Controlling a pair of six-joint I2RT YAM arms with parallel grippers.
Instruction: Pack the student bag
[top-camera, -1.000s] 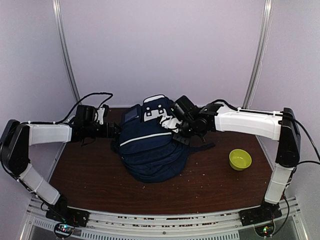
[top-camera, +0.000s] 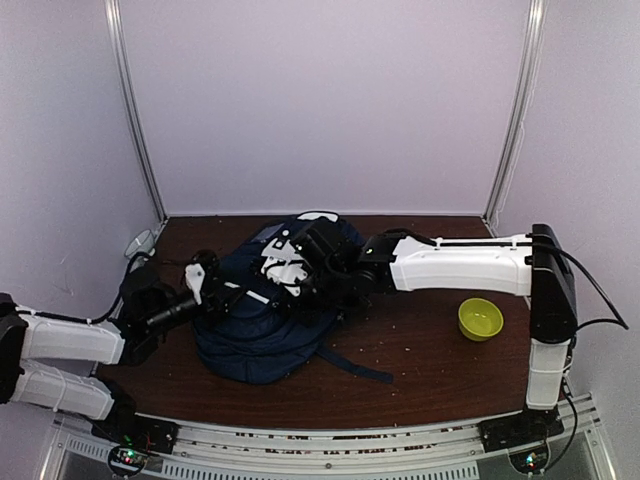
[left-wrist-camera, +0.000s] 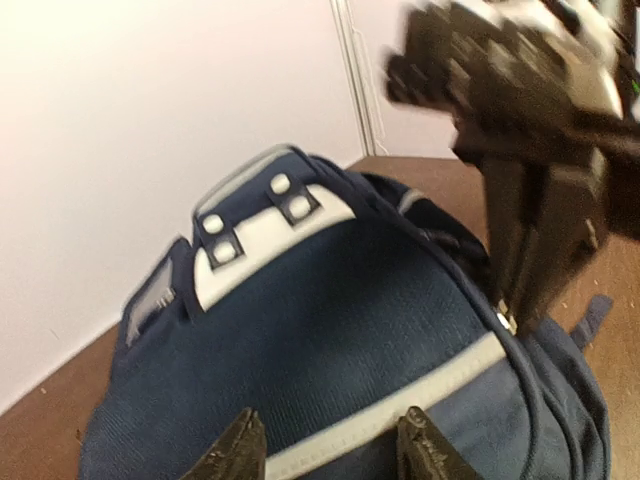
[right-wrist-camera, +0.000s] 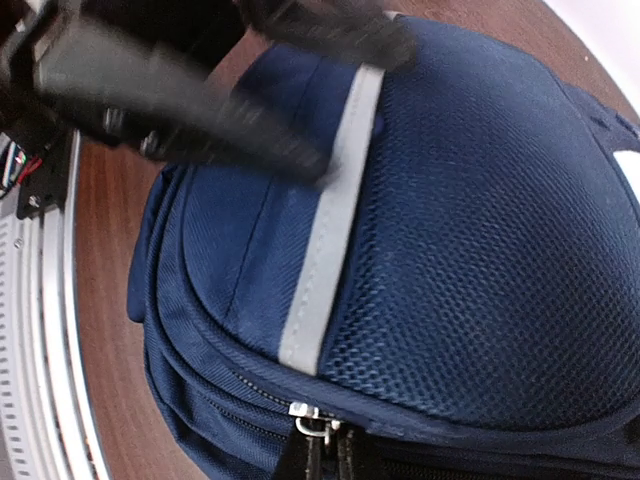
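The navy student bag (top-camera: 262, 340) lies on the table, its pale reflective strip (right-wrist-camera: 332, 222) across the front panel. My right gripper is shut on the zipper pull (right-wrist-camera: 322, 427) at the edge of that panel. From the left, my left gripper reaches over the bag; its fingers (left-wrist-camera: 238, 448) stand some way apart, with fabric and the strip between or just beyond them. Whether they pinch the fabric cannot be told. In the right wrist view, the left gripper's blurred fingers (right-wrist-camera: 250, 140) lie near the strip. The bag's inside is hidden.
A yellow-green bowl (top-camera: 480, 320) stands at the right, apart from the bag. A clear cup-like object (top-camera: 140, 243) is at the far left edge. A loose strap (top-camera: 355, 369) trails from the bag. The table's front right is clear.
The bag has shifted left and turned along with my right gripper. My left gripper has come down toward the table's front, onto the bag by its strip.
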